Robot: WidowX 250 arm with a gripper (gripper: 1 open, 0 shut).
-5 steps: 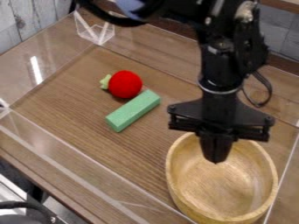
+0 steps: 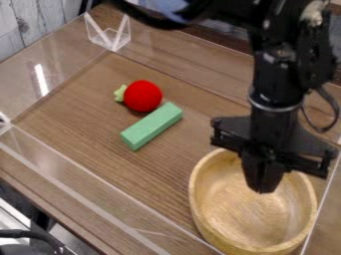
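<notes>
My black gripper (image 2: 269, 159) hangs over a round beige bowl (image 2: 240, 221) at the lower right, its fingertips above the bowl's far part and hiding some of it. Whether it is open or shut I cannot tell. The visible floor of the bowl looks empty. To the left, a green block (image 2: 152, 127) lies on the wooden table (image 2: 94, 164), and a red round object with a small pale green part (image 2: 142, 96) sits just behind it.
A clear plastic item (image 2: 110, 30) stands at the back left. Dark cables lie at the lower left edge. The middle and left of the table are mostly bare.
Over the last second the gripper has shifted right and changed its angle a little over the bowl. The bowl, block and red object look unmoved.
</notes>
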